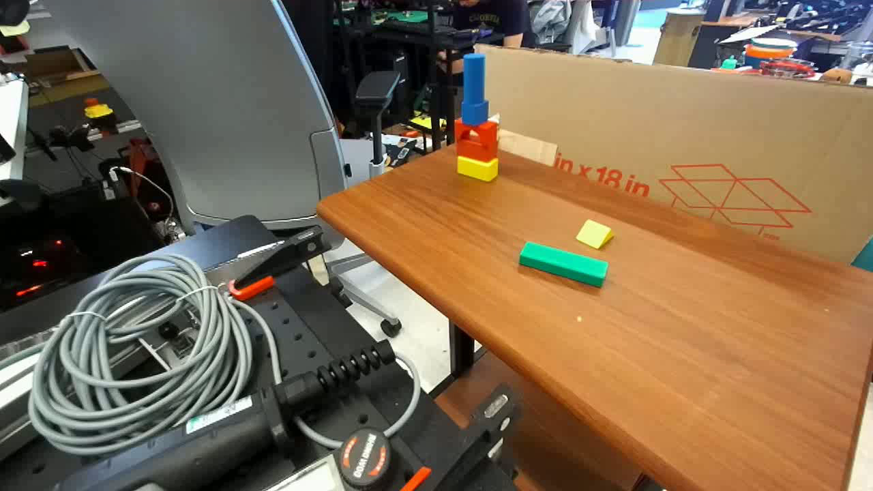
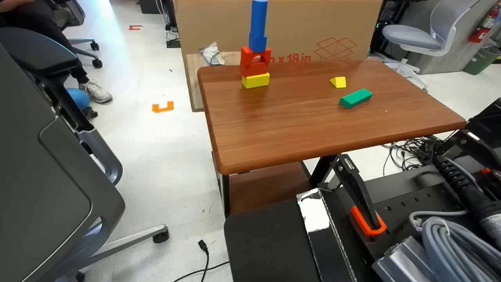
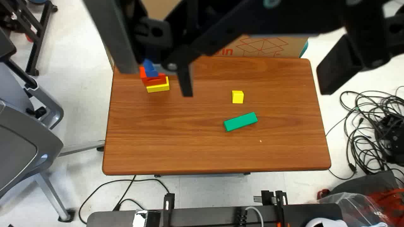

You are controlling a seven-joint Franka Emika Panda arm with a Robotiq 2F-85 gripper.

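Note:
On the wooden table stands a tower: a yellow block [image 1: 478,168] at the bottom, red pieces [image 1: 477,140] above it, and blue pieces [image 1: 474,90] on top. Apart from it, a small yellow wedge [image 2: 338,82] lies beside a long green block [image 2: 355,98]. My gripper appears only in the wrist view, its fingers wide open and empty. It looks down from above the table, and the wedge [image 3: 237,96] shows just below the gap. Part of the tower's blue top is hidden behind the gripper's left side in that view.
The brown table [image 3: 178,147] has free room at its front and right. A cardboard sheet [image 1: 679,123] stands along its back edge. A grey chair [image 1: 213,106] is close to the left side. Coiled cable [image 1: 147,352] lies on the black mount in front.

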